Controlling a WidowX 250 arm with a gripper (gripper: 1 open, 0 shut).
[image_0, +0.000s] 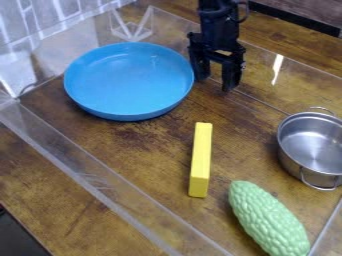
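Observation:
My black gripper (217, 65) hangs at the top centre, low over the wooden board just right of the blue plate (127, 80). Its two fingers point down and look apart, with nothing visible between them. A yellow block (201, 160) lies upright in the middle, a green bumpy vegetable (267, 218) at the lower right, and a steel pot (311, 150) at the right edge.
Clear plastic walls surround the board (120, 170). The lower left and the area between plate and pot are bare wood. A white tiled wall is at the top left.

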